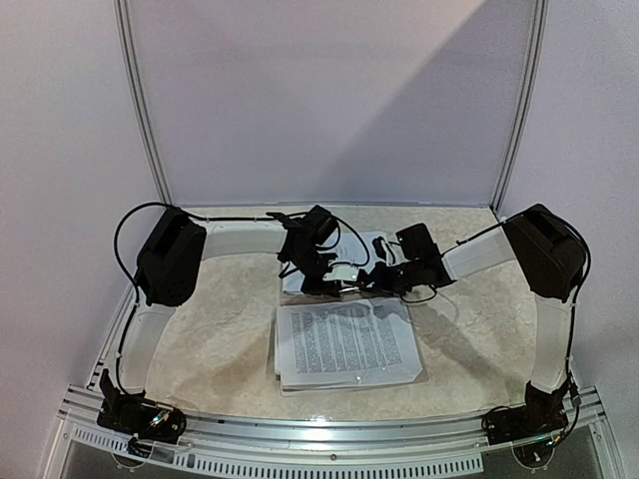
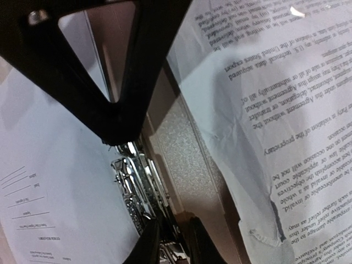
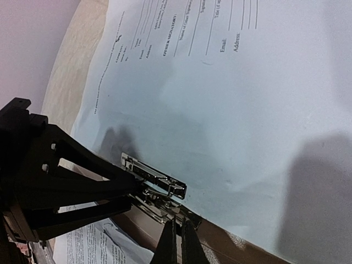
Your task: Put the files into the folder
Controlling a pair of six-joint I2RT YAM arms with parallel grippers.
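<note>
The open folder lies flat, with a metal clip (image 2: 144, 187) along its brown spine (image 2: 184, 132). Printed sheets (image 1: 349, 339) rest on its near half, and a form page (image 3: 220, 121) covers the far half. My left gripper is at the spine, shut on the metal clip, whose end shows between its fingers. Close by on the same clip, my right gripper is shut, its fingers together with nothing visible between them. From above, the arms hide most of the clip.
Bare table (image 1: 220, 339) lies to the left and right of the folder. The two grippers stand very close together over the spine. In the left wrist view, the printed sheets' edge (image 2: 261, 231) near the spine is creased and torn.
</note>
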